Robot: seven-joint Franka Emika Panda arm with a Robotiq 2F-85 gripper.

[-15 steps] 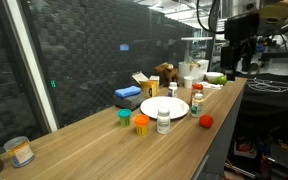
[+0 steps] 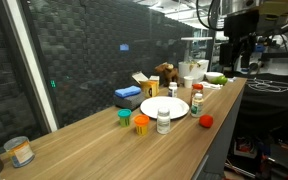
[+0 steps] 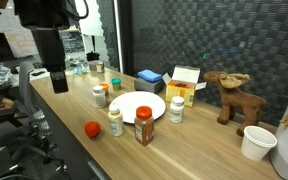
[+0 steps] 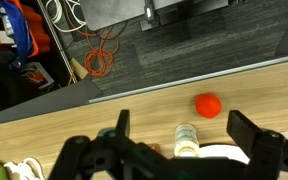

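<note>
My gripper stands open over the counter's edge, its black fingers (image 4: 120, 132) wide apart and nothing between them. In the wrist view a round red object (image 4: 208, 105) lies on the wood, ahead of the gap and toward the right finger. Beside it is a capped bottle (image 4: 186, 134), seen from above. Exterior view 2 shows the red object (image 3: 92, 129) near the counter's front edge, in front of the white plate (image 3: 137, 104), with the gripper well above the counter surface.
Small jars, including a brown one (image 3: 144, 128), surround the plate. Behind stand a yellow box (image 3: 182, 82), a brown toy animal (image 3: 236, 98) and a white cup (image 3: 256, 143). An orange cup (image 2: 142, 125) and a teal cup (image 2: 124, 117) sit further left. The counter's left stretch is mostly bare.
</note>
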